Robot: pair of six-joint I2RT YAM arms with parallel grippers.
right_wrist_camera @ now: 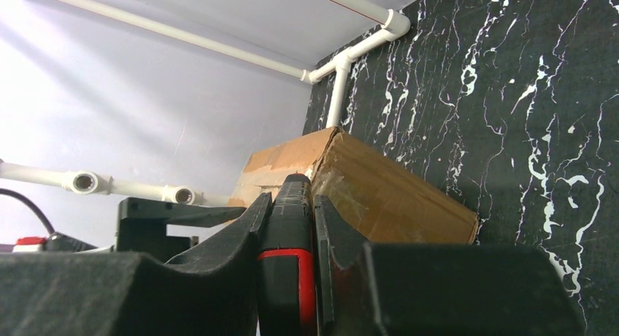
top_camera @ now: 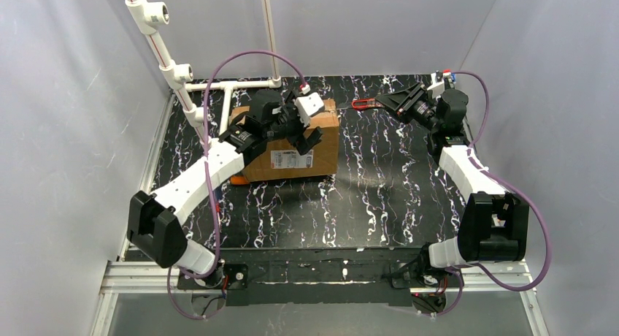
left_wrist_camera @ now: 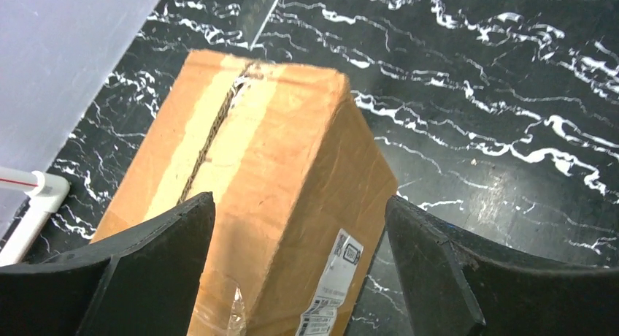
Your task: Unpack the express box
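A taped cardboard box (top_camera: 321,146) with a white shipping label (top_camera: 292,159) lies at centre-left; its taped top seam shows in the left wrist view (left_wrist_camera: 241,146). My left gripper (top_camera: 306,135) is over the box, fingers apart with nothing between them, as the left wrist view shows. At the box's right, my right gripper (top_camera: 379,102) is shut on a red-and-black tool (right_wrist_camera: 287,285), whose thin blade points left toward the box's upper right edge in the top view. In the right wrist view the tool hides part of the box (right_wrist_camera: 387,197).
White pipe framework (top_camera: 233,84) stands behind and left of the box. An orange object (top_camera: 239,180) shows at the box's lower left. The marble surface (top_camera: 379,190) is clear to the right and front.
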